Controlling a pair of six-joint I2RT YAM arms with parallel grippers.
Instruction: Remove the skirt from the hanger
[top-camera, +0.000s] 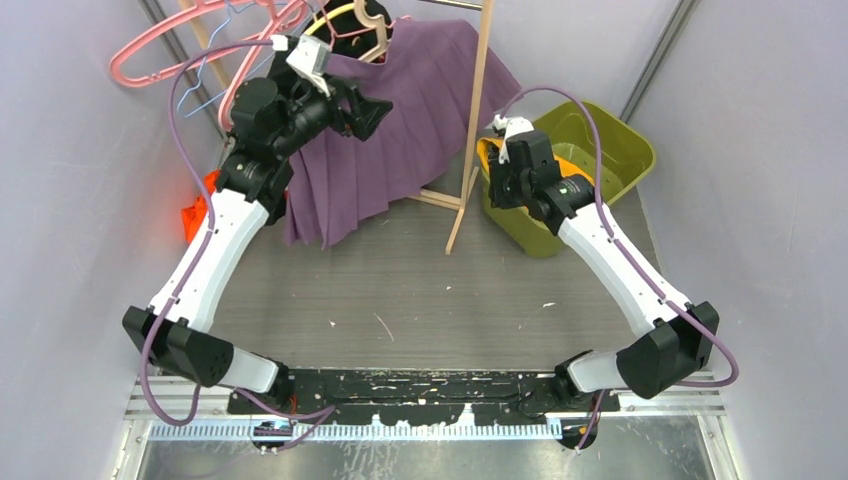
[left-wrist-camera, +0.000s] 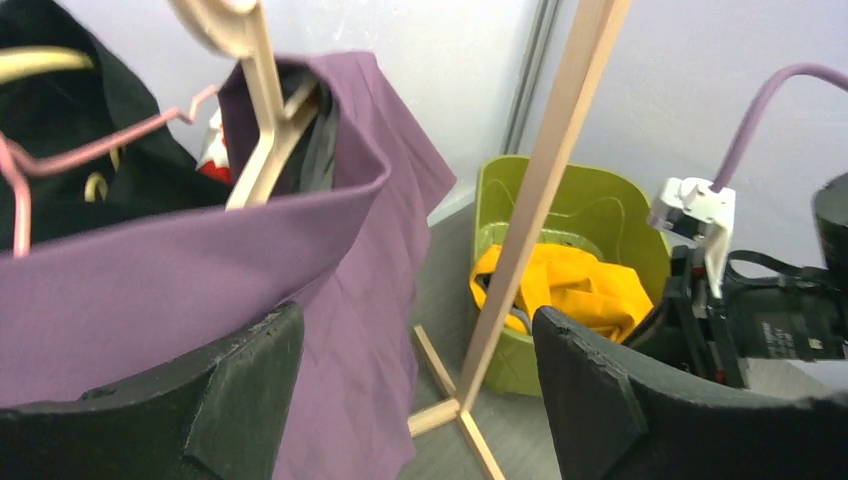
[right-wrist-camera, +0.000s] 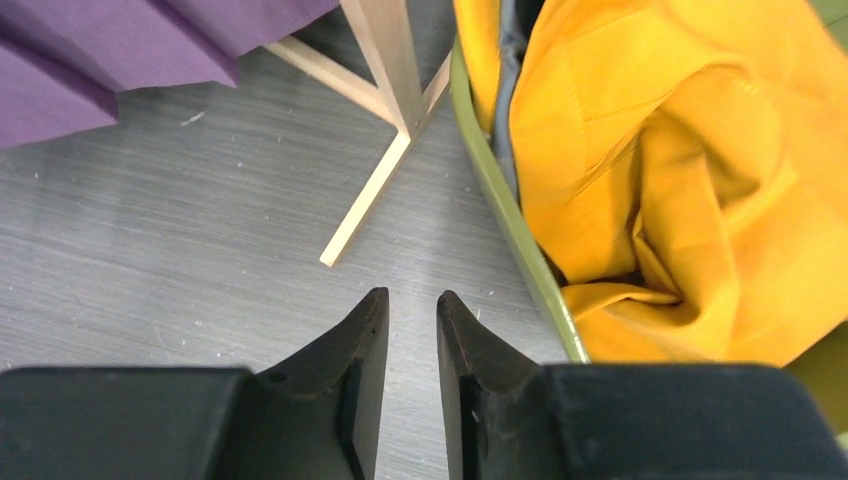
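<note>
The purple skirt (top-camera: 415, 125) hangs in pleats from the rack, its waistband folding open round a beige plastic hanger (left-wrist-camera: 262, 120) in the left wrist view. In front of the skirt stands my left gripper (top-camera: 378, 118), open, its fingers (left-wrist-camera: 245, 370) wide apart and the purple cloth passing behind and beside the left one. My right gripper is part open over bare floor, with a small empty gap between its fingertips, close to the bin's near side. Only the skirt's lower hem (right-wrist-camera: 130, 60) shows in the right wrist view.
A wooden rack post (top-camera: 478, 110) with floor feet stands between the skirt and a green bin (top-camera: 625, 150) holding yellow-orange cloth (right-wrist-camera: 640, 200). Pink hangers (top-camera: 170, 50) crowd the rail at upper left. An orange-red item (top-camera: 195, 215) lies by the left arm. The front floor is clear.
</note>
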